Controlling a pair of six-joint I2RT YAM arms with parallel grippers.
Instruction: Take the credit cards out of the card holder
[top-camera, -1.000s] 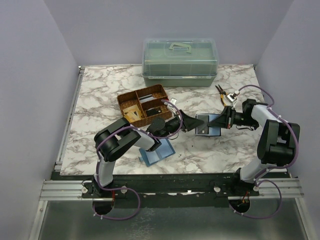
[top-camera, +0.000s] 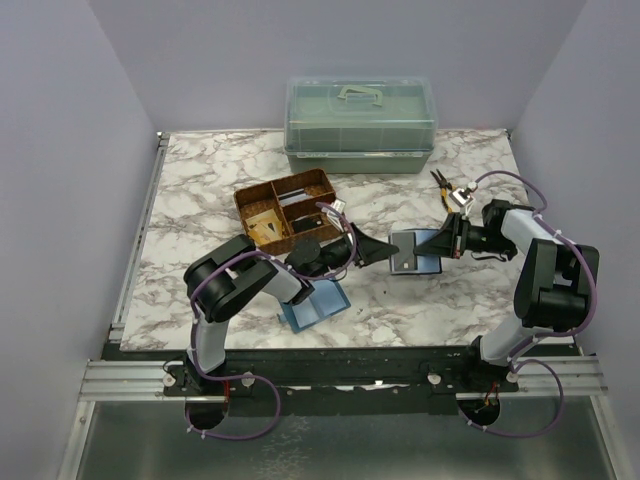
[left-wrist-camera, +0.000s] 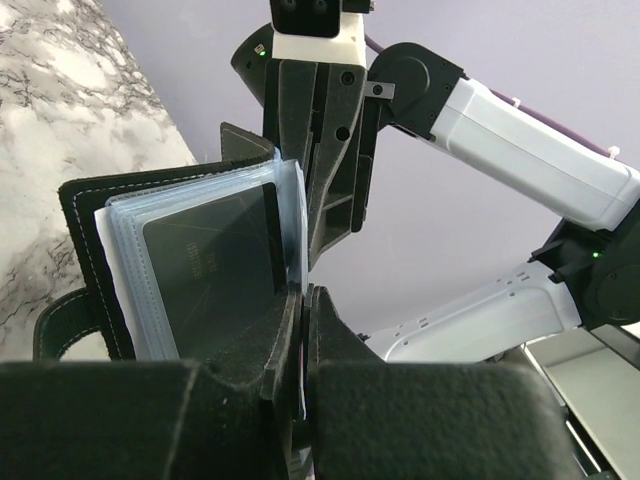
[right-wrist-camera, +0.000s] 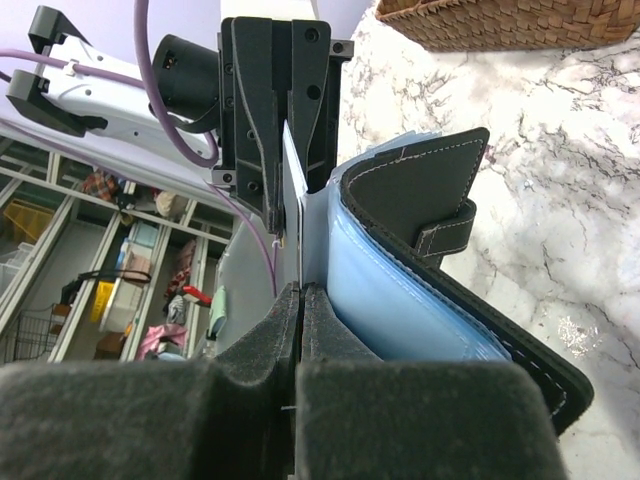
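The card holder (top-camera: 416, 262), black with blue plastic sleeves, is between my two grippers at the right of the table. In the left wrist view a dark card (left-wrist-camera: 205, 265) shows in a sleeve. My left gripper is shut at the edge of the sleeves; whether a thin sleeve or card lies between its fingers is unclear. My right gripper is shut at the sleeves' edge in the right wrist view, with nothing clearly visible between its fingertips.
A wicker tray (top-camera: 250, 200) with small items stands left of centre, a blue flat item (top-camera: 315, 310) below it. A green lidded box (top-camera: 360, 130) sits at the back, pliers (top-camera: 442, 185) at the right. The table's left side is otherwise clear.
My left gripper has shifted slightly over the last second near the card holder. My right arm looks unchanged.
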